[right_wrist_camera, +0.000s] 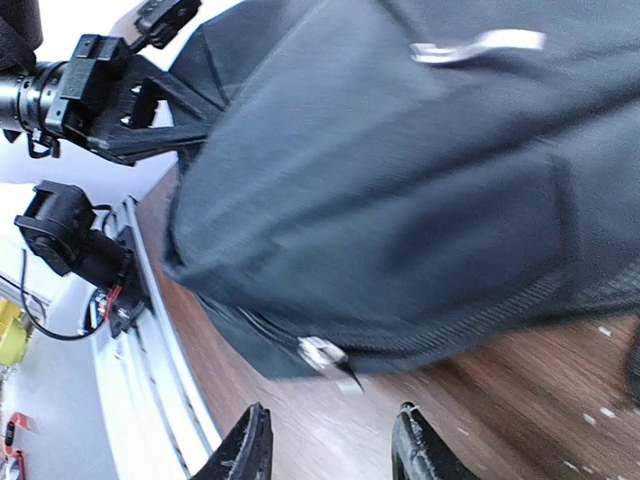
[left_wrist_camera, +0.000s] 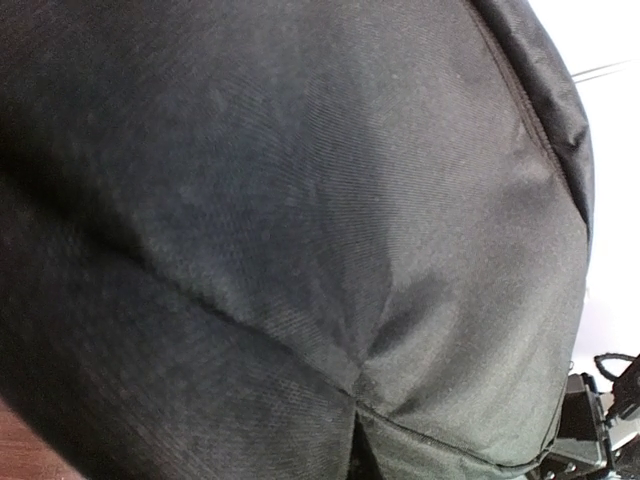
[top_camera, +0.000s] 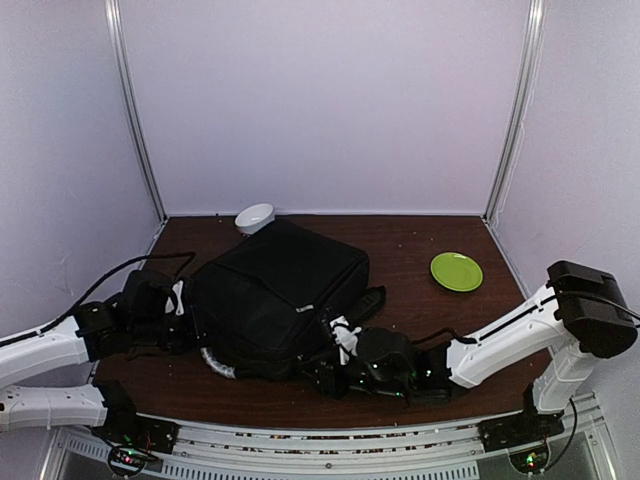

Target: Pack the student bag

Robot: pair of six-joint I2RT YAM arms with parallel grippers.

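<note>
The black student bag (top_camera: 285,280) lies on the table, left of centre, and fills most of the left wrist view. My left gripper (top_camera: 190,325) is at its left side, shut on its fabric; creases run together at the dark tips at the bottom of the left wrist view. In the right wrist view the left gripper's fingers (right_wrist_camera: 165,140) press against the bag's edge. My right gripper stands open below the bag's lower edge, nothing between its fingertips. A silvery zipper pull (right_wrist_camera: 325,356) hangs from the seam just ahead of that gap.
A white bowl (top_camera: 255,217) stands behind the bag, near the back edge. The green plate (top_camera: 456,271) lies at the right. Bare brown table (top_camera: 420,235) shows around the plate and along the front.
</note>
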